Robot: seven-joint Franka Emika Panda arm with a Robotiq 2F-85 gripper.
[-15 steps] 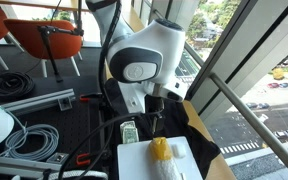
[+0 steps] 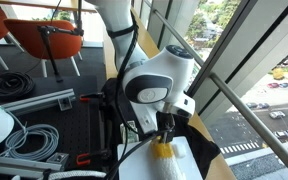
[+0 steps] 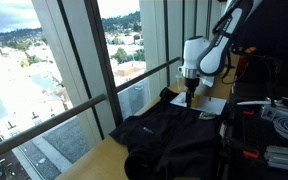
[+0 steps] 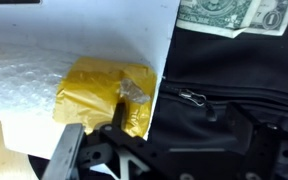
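In the wrist view, a yellow-wrapped piece [image 4: 94,92] joins a stretch of bubble wrap [image 4: 24,78] on a white board [image 4: 119,25]. My gripper is open and nothing shows between its fingers. Its left finger [image 4: 106,142] overlaps the lower right of the yellow piece; whether they touch I cannot tell. The right finger [image 4: 252,130] is over black cloth with a zipper [image 4: 193,97]. From exterior view 1, the gripper [image 2: 165,132] hangs just above the yellow piece [image 2: 164,151].
A dollar bill [image 4: 236,14] lies on the black cloth beside the board. In exterior view 2, black cloth [image 3: 174,132] covers much of the table near the window rail [image 3: 44,127]. Cables [image 2: 32,140] and metal parts crowd the opposite side.
The arm has come down and forward toward the yellow piece. The yellow piece and board have not visibly moved.
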